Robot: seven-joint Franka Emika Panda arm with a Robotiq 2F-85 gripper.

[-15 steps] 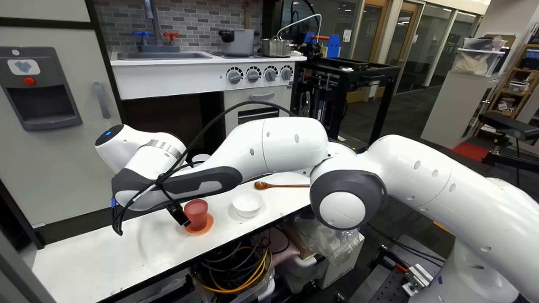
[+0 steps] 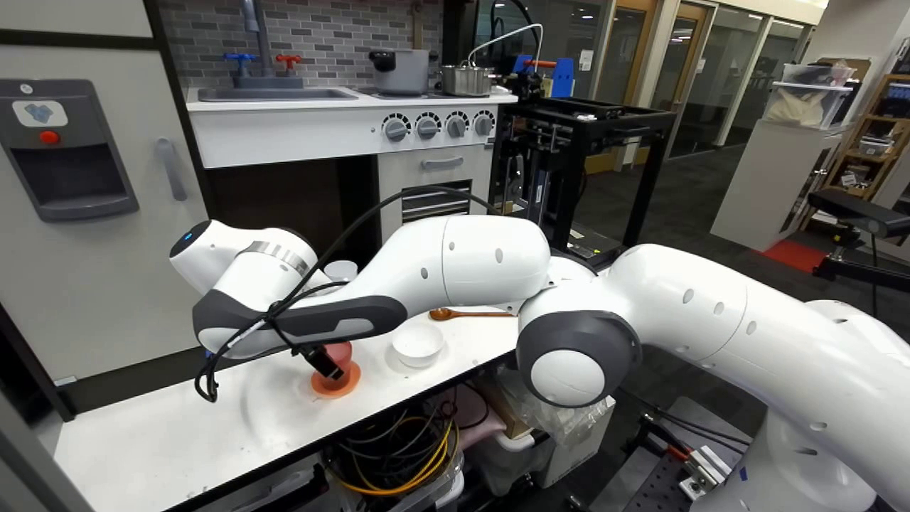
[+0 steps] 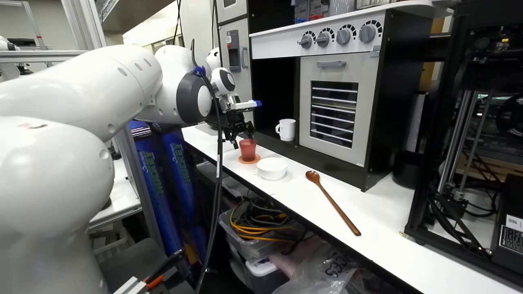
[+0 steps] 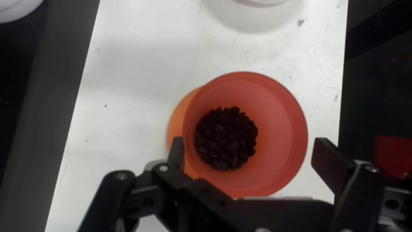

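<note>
A red cup [image 4: 280, 127] stands upright on an orange coaster [image 4: 178, 116], with dark beans [image 4: 226, 138] at its bottom in the wrist view. My gripper is open over it, one finger at the cup's left rim and the other out to its right with a gap. Nothing is gripped. In exterior view 2 the gripper [image 3: 241, 139] hangs at the height of the cup's [image 3: 248, 151] rim. The arm hides part of the cup [image 2: 338, 353] in exterior view 1.
A white bowl [image 3: 272, 168] sits close beside the coaster. Farther along the shelf lies a wooden spoon [image 3: 334, 205]. A white mug [image 3: 287, 129] stands near the toy kitchen's base. The shelf's left end [image 2: 145, 452] is bare.
The gripper has moved to the right and is now over the cup, covering more of it in exterior view 1. The cup, coaster, bowl and spoon appear unmoved.
</note>
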